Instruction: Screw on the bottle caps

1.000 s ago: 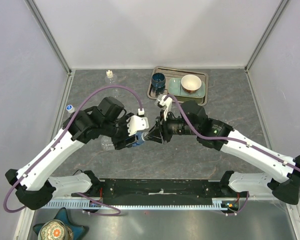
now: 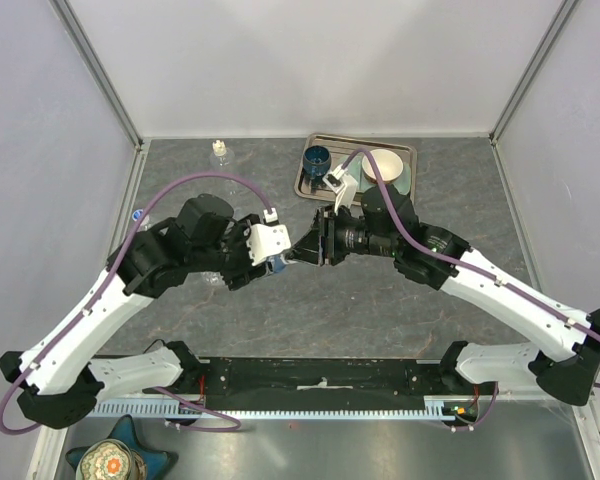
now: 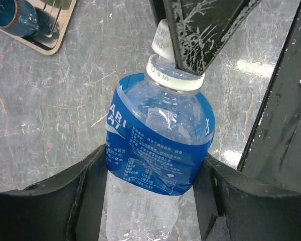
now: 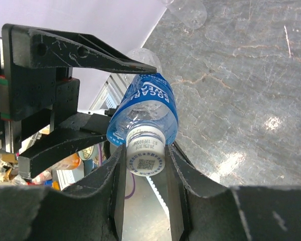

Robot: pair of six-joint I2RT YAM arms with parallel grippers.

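A clear plastic bottle with a blue label (image 3: 155,140) is held sideways in mid-air by my left gripper, shut around its labelled body. Its white cap (image 4: 145,155) sits at the neck, between the fingertips of my right gripper, which is shut on it. In the left wrist view the right fingers partly hide the cap, so whether it is fully seated is unclear. In the top view both grippers meet near the centre, above the table.
A metal tray (image 2: 318,138) at the back holds a blue cup (image 2: 316,160) and a white bowl (image 2: 384,162). Other bottles (image 2: 223,160) stand or lie on the left side of the grey table. The front-centre and right of the table are clear.
Both arms have shifted and turned slightly in the top view: the left wrist housing moved a little left, and the right wrist's top rotated. The bottle stays held between them.
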